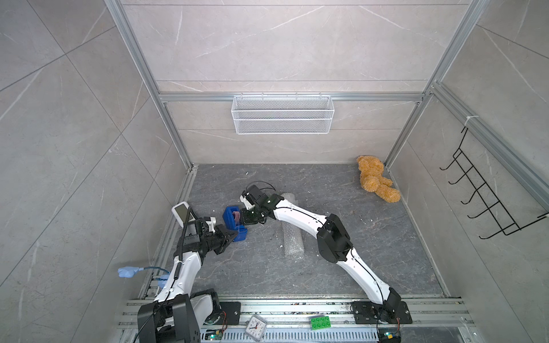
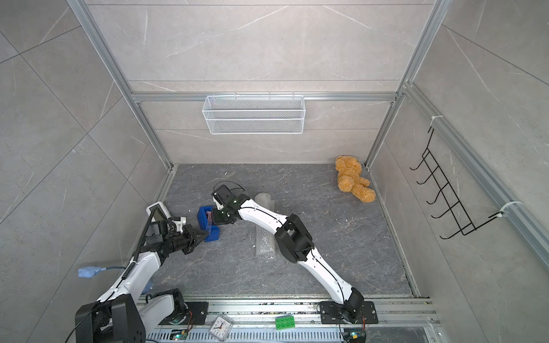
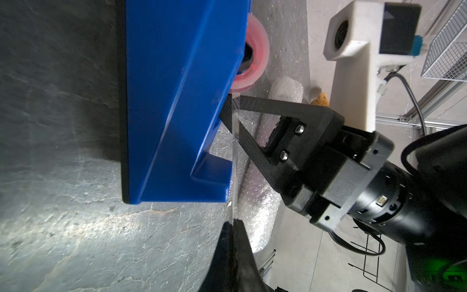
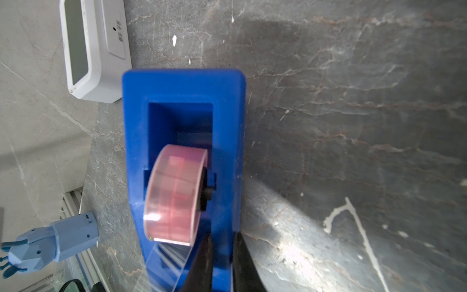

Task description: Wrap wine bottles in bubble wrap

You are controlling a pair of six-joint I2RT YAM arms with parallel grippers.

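Observation:
The blue tape dispenser (image 1: 241, 234) stands at the left of the floor, turned askew in the top left view. Its pink tape roll (image 4: 175, 194) leans sideways in the slot. My right gripper is shut on the dispenser's side wall, one finger inside and one outside. A clear tape strip (image 3: 235, 160) runs taut from the roll to my left gripper, whose closed tips have its end between them. The bubble-wrapped bottle (image 1: 292, 237) lies on the floor, partly covered by the right arm.
A white device (image 4: 97, 48) stands just left of the dispenser. The brown teddy bear (image 1: 377, 180) lies at the back right corner. A white wire basket (image 1: 283, 114) hangs on the back wall. Open floor extends right of the bottle.

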